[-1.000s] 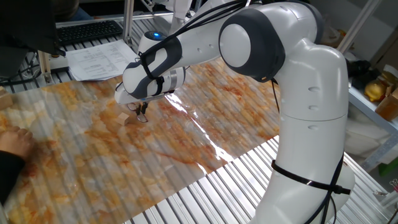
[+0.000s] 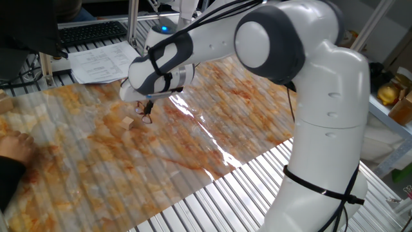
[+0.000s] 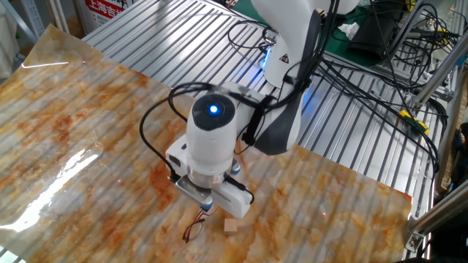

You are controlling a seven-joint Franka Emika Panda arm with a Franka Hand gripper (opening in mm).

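Observation:
A pair of thin-framed eyeglasses (image 2: 147,118) hangs below the wrist in exterior view 1, with my gripper (image 2: 149,108) shut on it. The dark fingers are small here, and the exact spot they hold is hard to make out. In exterior view 2 the glasses (image 3: 193,228) show beneath the hand, one arm of the frame running up toward the gripper (image 3: 210,209), whose fingertips are mostly hidden by the hand. A small wooden block (image 2: 127,122) rests on the marbled sheet close beside the glasses; exterior view 2 shows this block (image 3: 230,226) to their right.
Papers (image 2: 105,62) and a keyboard (image 2: 92,32) lie beyond the marbled sheet (image 2: 84,174). A person's hand (image 2: 17,147) rests at the left edge. A small metal bracket (image 3: 414,242) sits at the sheet's right edge in exterior view 2. Much of the sheet is bare.
The arm has shifted slightly up, its elbow moving a little right. The glasses have moved with the gripper, up and slightly right. The wooden block has stayed in place.

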